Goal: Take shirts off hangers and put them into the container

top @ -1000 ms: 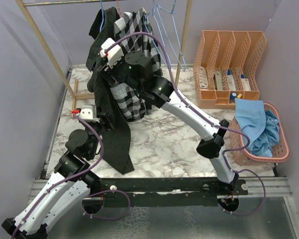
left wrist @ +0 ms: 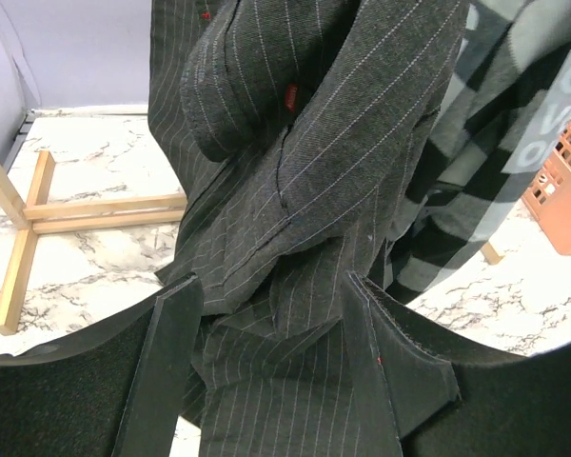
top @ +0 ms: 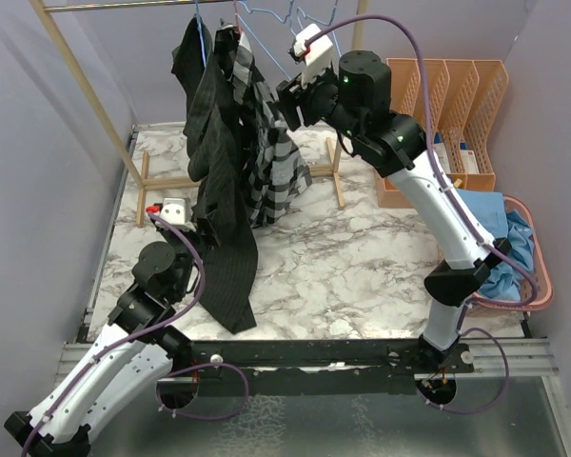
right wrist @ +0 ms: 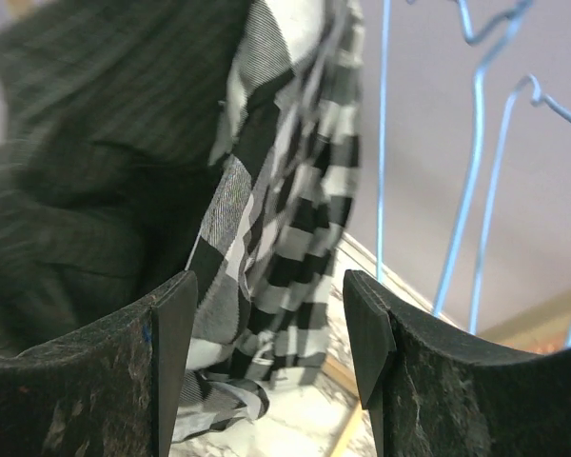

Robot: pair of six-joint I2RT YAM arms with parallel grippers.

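Note:
A dark pinstriped shirt (top: 224,257) hangs from the rail among hangers, with a black-and-white checked garment (top: 276,167) behind it to the right. My left gripper (top: 195,224) is at the shirt's lower left; in its wrist view the fingers (left wrist: 147,381) stand apart in front of the folds, the cloth behind them. My right gripper (top: 290,100) is up at the right of the garments, near blue wire hangers (right wrist: 476,171); its fingers are apart in the right wrist view, facing the checked fabric.
A wooden rack (top: 76,67) holds the rail (top: 124,5). An orange divided organiser (top: 471,114) and a basket (top: 538,286) of blue cloth stand at the right. The marble surface is clear at centre right.
My right gripper has moved up and right, away from the middle of the garments. My left arm has moved slightly; the hangers and garments have shifted.

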